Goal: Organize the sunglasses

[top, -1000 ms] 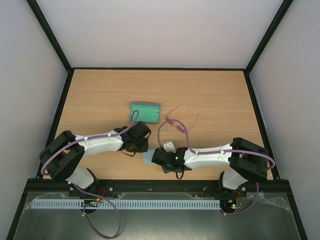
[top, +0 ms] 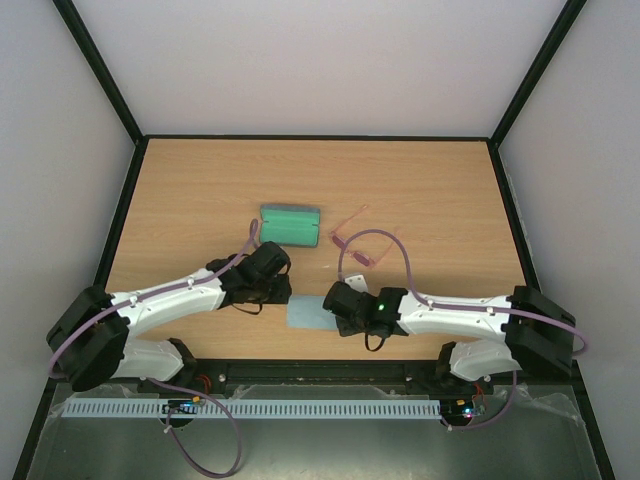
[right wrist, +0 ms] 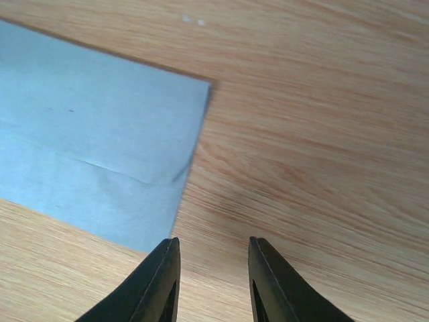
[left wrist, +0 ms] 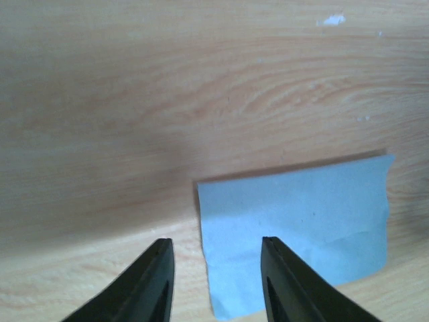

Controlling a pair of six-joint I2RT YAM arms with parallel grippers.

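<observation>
Pink-framed sunglasses [top: 352, 249] lie on the table right of centre, their temples spread open toward the back. To their left is a green case [top: 290, 226]. A light blue cloth [top: 305, 312] lies flat near the front, folded, between the two arms. Over the cloth's left edge, my left gripper is part open with nothing between its fingers. By the cloth's right edge, my right gripper stands open and empty, bare wood below most of it.
The wooden table [top: 200, 190] is clear at the back and along both sides. Purple cables [top: 370, 233] arch over both arms, and the right one passes close above the sunglasses in the top view.
Both arms have drawn apart: the left gripper shifted left and the right gripper right, uncovering more of the cloth. The sunglasses and green case have stayed put.
</observation>
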